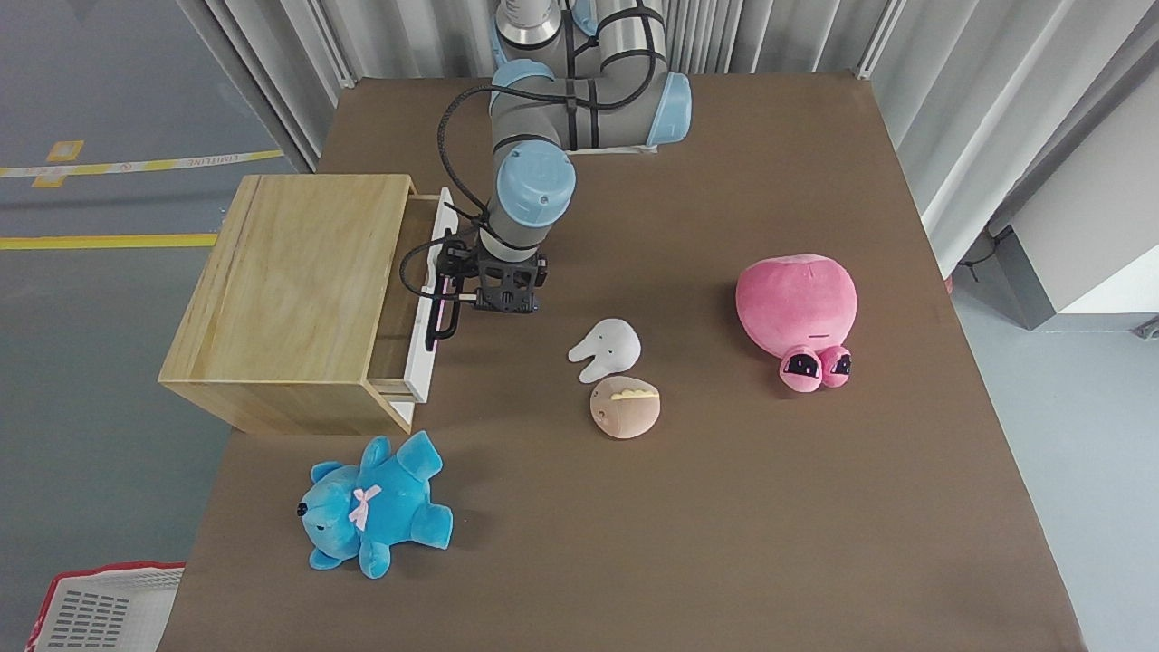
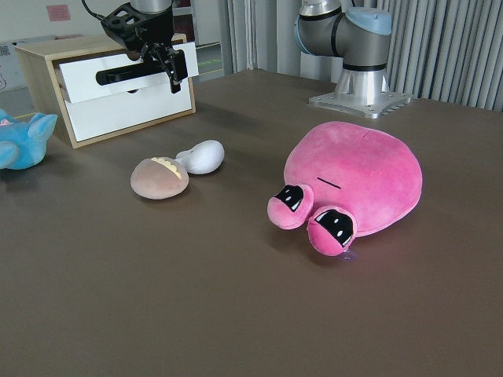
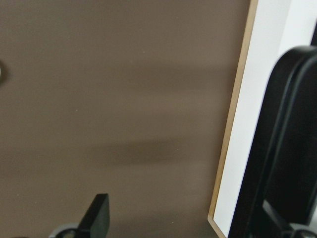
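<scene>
A light wooden cabinet (image 1: 272, 282) stands at the table's left, its white top drawer (image 2: 82, 78) pulled partly out, with a black handle (image 2: 118, 76). My gripper (image 1: 456, 288) is at that drawer's front, by the handle; in the wrist view its black handle or body fills the right side, beside the cabinet's white lower front (image 3: 247, 129). Whether the fingers are shut on the handle is hard to tell.
A blue bear (image 1: 386, 505) lies near-left, a white rabbit head (image 1: 608, 348) and beige plush (image 1: 625, 411) mid-table, a pink plush (image 1: 795, 304) at right. The table (image 1: 761, 522) is otherwise clear.
</scene>
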